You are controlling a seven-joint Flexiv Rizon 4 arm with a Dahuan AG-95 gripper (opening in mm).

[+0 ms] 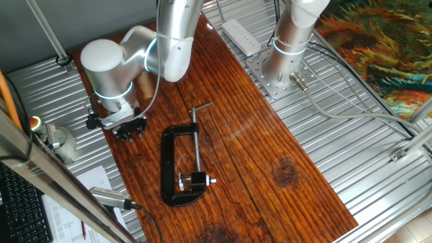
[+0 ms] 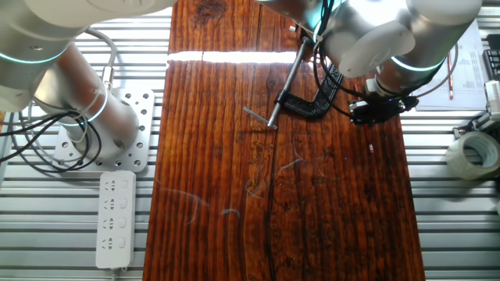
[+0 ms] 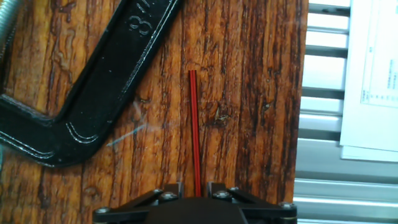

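Observation:
A thin red stick (image 3: 194, 124), possibly a pencil, lies on the brown wooden board (image 3: 261, 93) in the wrist view, pointing away from my gripper. Its near end runs between the two fingertips and disappears behind the gripper body. A gap shows on each side of the stick, so the fingers stand open around it. From exterior view 1, the gripper (image 1: 130, 128) is low over the board's left edge, with a faint red line beside it. A black C-clamp (image 1: 169, 162) lies to the right, apart from the gripper.
Beyond the board's left edge are a tape roll (image 2: 473, 154), papers (image 3: 379, 81) and a keyboard (image 1: 19, 209). A white power strip (image 1: 241, 37) sits near the arm base (image 1: 277, 71). The board right of the clamp is clear.

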